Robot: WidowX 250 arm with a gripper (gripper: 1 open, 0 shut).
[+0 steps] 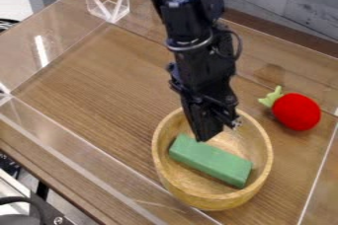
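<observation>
The black arm reaches down from the top centre. Its gripper (211, 128) hangs over the back part of a round wooden bowl (169, 178), shut with nothing visible between its fingers. A green block (209, 160) lies in the bowl, below and in front of the gripper. A red tomato-like object (298, 112) with a green stem sits on the table to the right of the arm, behind the bowl.
The wooden table (79, 101) is clear on the left. A light panelled wall (278, 12) stands at the back right. A clear object (110, 4) is at the upper left. Dark cables show at the lower left.
</observation>
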